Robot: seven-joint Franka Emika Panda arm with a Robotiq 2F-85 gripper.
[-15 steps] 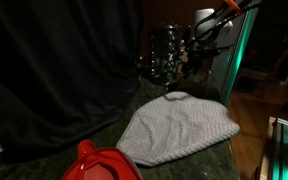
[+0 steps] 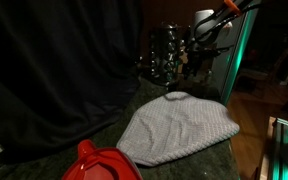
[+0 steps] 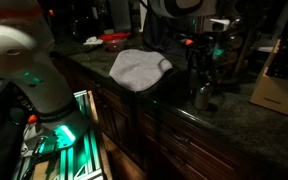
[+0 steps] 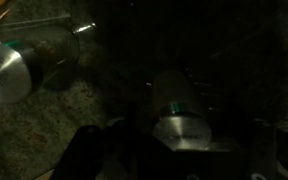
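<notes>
In the wrist view a cylindrical container with a silver end (image 4: 181, 132) appears at the lower middle, between the dark shapes of my gripper. The fingers are too dark to show how far apart they stand or whether they touch it. A second silver-ended clear container (image 4: 9, 72) lies in view at the left. From exterior view 2, my gripper (image 3: 196, 72) points down over the dark counter, right above or around a small shiny container (image 3: 201, 98). In exterior view 1 the gripper (image 2: 191, 69) is small and dark at the back.
A light grey cloth (image 2: 179, 128) is spread over the counter. A red lidded item (image 2: 102, 165) stands at the near edge. Behind the gripper are dark shiny items (image 2: 164, 50) and a brownish box (image 3: 276, 92). Bare dark counter (image 3: 239, 125) lies to the right.
The arm at the back has shifted very slightly, if at all. Cloth and red item are unmoved.
</notes>
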